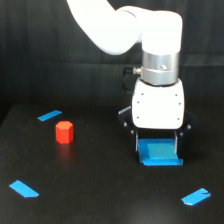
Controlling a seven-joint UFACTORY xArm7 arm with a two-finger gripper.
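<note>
A white gripper [158,145] points straight down at the right of the table. Its dark fingers look spread wide, one toward each side of a blue square object [160,155], so the fingers appear open. The object's upper part lies in shadow beneath the hand, and whether a finger touches it cannot be made out. On the left, well clear of the arm, sits a small red hexagonal block [64,132].
Blue tape strips lie on the black table: one at the back left [49,115], another at the front left [23,188], a third at the front right [196,197]. The table's middle and front centre are bare.
</note>
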